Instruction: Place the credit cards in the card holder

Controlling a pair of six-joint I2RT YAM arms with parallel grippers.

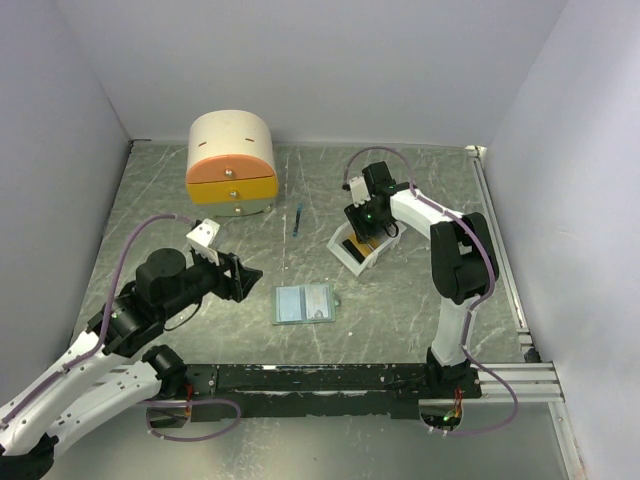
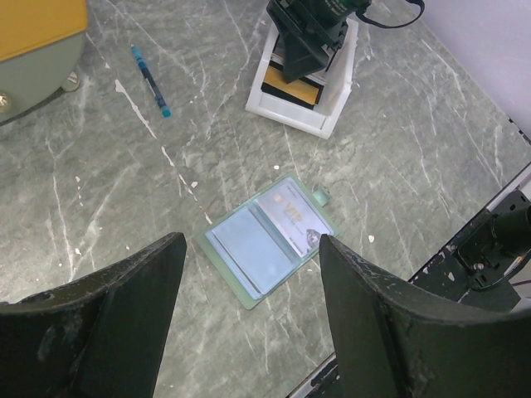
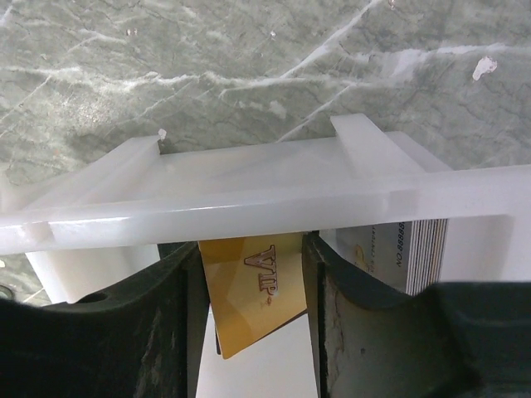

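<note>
The card holder, a pale green-edged sheet with two clear pockets, lies open on the table in the front middle. Behind it to the right, a white box holds several cards. In the right wrist view, a gold card marked VIP lies between the fingers of my right gripper, which stand partway apart close to its edges. Whether they grip it does not show. Silver-grey cards stand to its right. Away to the left of the card holder, my left gripper hangs open and empty.
A rounded cabinet with orange and yellow drawers stands at the back left. A blue pen lies between cabinet and box. The box's wall crosses just in front of my right fingertips. Bare table surrounds the card holder.
</note>
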